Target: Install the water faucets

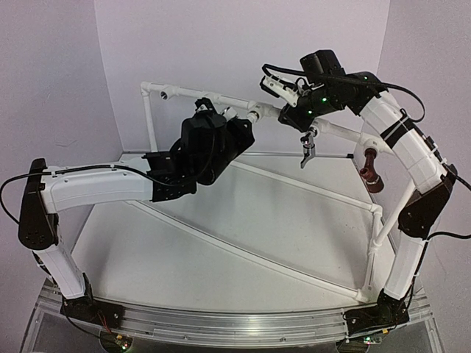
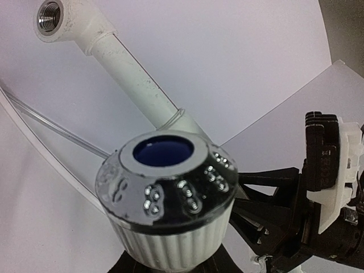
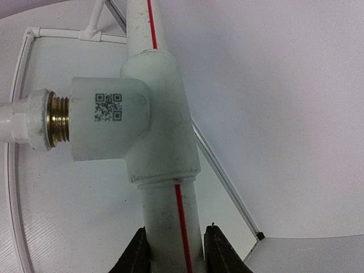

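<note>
A white tap with a ribbed body (image 2: 173, 244), a chrome collar and a dark blue cap (image 2: 164, 151) fills the lower middle of the left wrist view. My left gripper (image 1: 246, 126) appears shut on it; its black fingers show on both sides, their contact partly hidden. In the right wrist view, the brass thread (image 3: 58, 119) of a white fitting lines up with the mouth of a white tee (image 3: 108, 122) bearing a QR code, with several thread turns exposed. My right gripper is shut on the red-striped pipe (image 3: 168, 210) just beside that tee.
Right of my right gripper, a chrome tap (image 1: 307, 151) hangs from the pipe, then a dark red one (image 1: 371, 173). An empty threaded outlet (image 2: 50, 17) faces out at the pipe's far left. Lower frame rails (image 1: 243, 254) cross the white floor, which is otherwise clear.
</note>
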